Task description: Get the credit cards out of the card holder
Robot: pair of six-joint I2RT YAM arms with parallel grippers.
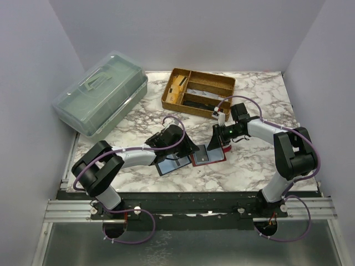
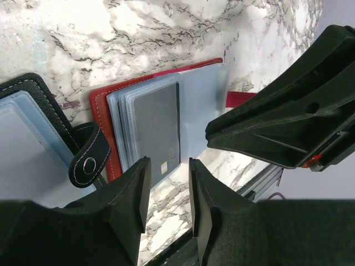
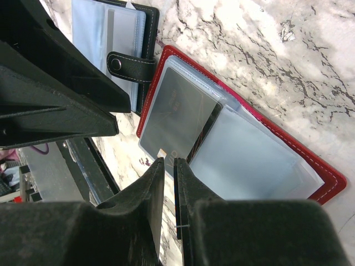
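A red card holder [image 1: 208, 157] lies open on the marble table, its clear sleeves [image 2: 205, 105] spread and a stack with a grey card [image 3: 177, 116] on one side. A black card holder [image 1: 173, 166] with blue-white sleeves and a snap strap [image 3: 130, 67] lies beside it on the left. My left gripper [image 1: 189, 147] is low by the red holder's left end; its fingertips [image 2: 141, 166] stand before the card stack, whether holding anything cannot be seen. My right gripper [image 1: 215, 143] is over the red holder, fingertips close together near the grey card's edge.
A wooden compartment box [image 1: 211, 80] stands at the back with items in it. A lidded plastic bin [image 1: 100, 88] sits at the back left. Bare marble surrounds the holders, with the table's front edge close below.
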